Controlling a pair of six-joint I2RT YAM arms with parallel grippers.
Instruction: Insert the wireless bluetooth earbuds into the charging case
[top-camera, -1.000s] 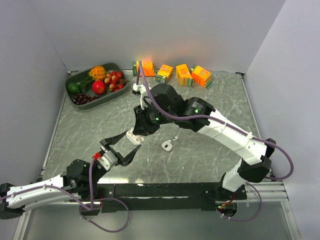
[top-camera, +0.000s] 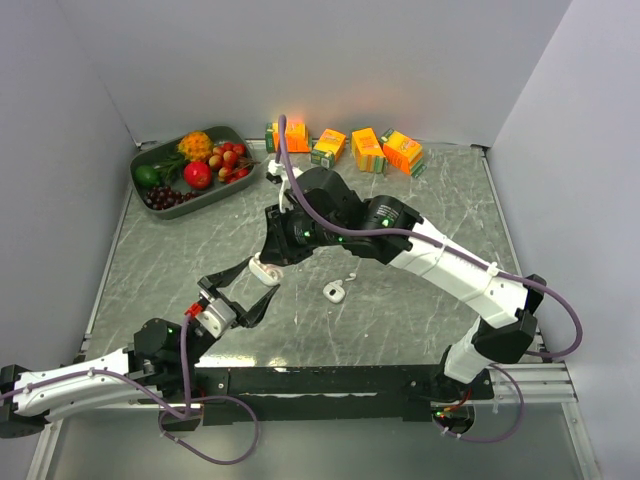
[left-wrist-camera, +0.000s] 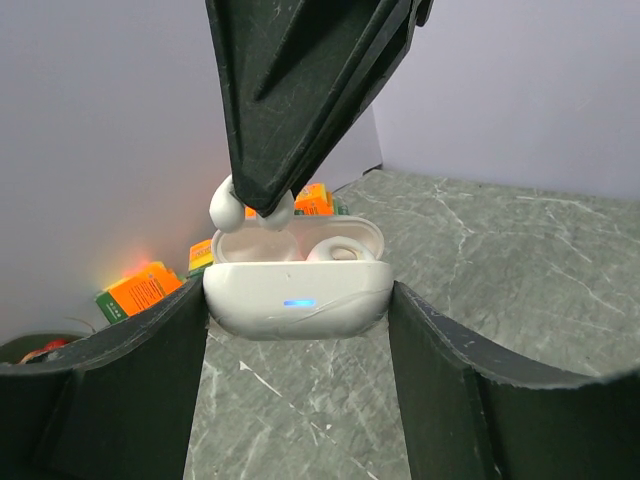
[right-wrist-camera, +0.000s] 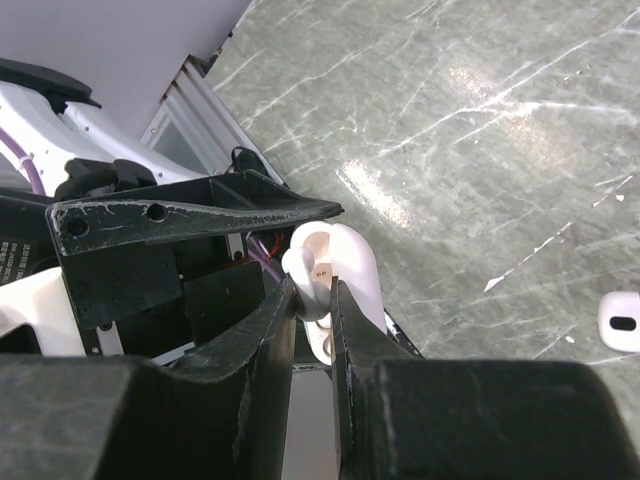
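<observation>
The white charging case (left-wrist-camera: 300, 302) is gripped at both ends by my left gripper (top-camera: 265, 277), its lid raised and a small blue light lit on its front. A rounded white earbud (left-wrist-camera: 340, 248) shows in the case's right-hand slot in the left wrist view. Above the case's left half, my right gripper (top-camera: 270, 258) is shut on another white earbud (right-wrist-camera: 308, 284). In the left wrist view this held earbud sticks out on both sides of the black fingertip (left-wrist-camera: 270, 185). Whether it touches the case, I cannot tell.
On the marble table (top-camera: 400, 320) lies a small white object (top-camera: 334, 291) with a dark mark, right of the grippers. A fruit tray (top-camera: 170, 212) stands at the back left. Several orange boxes (top-camera: 367, 150) line the back wall. The table's right edge is clear.
The right gripper has shifted slightly to the left. The left gripper and the case have stayed nearly still.
</observation>
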